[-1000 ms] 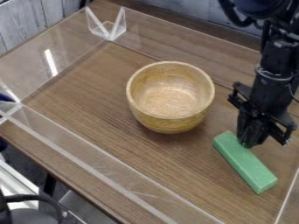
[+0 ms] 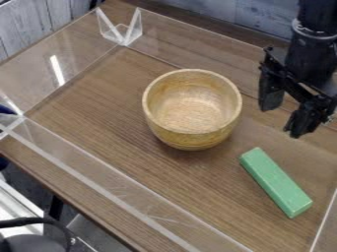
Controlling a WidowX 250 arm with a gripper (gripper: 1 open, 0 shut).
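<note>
My black gripper [image 2: 293, 112] hangs over the right side of the wooden table, right of a round tan bowl [image 2: 191, 106]. It is open, its fingers apart above bare wood. Below it, a green block [image 2: 274, 181] lies flat near the lower right of the view, clear of the fingers. The bowl is empty.
A small clear container [image 2: 120, 26] sits at the back left. The table [image 2: 93, 108] is bare across its left and middle front. A dark area lies past the table's lower left edge.
My gripper has risen away from the green block, moving up and back in the view. The block and bowl appear where they were.
</note>
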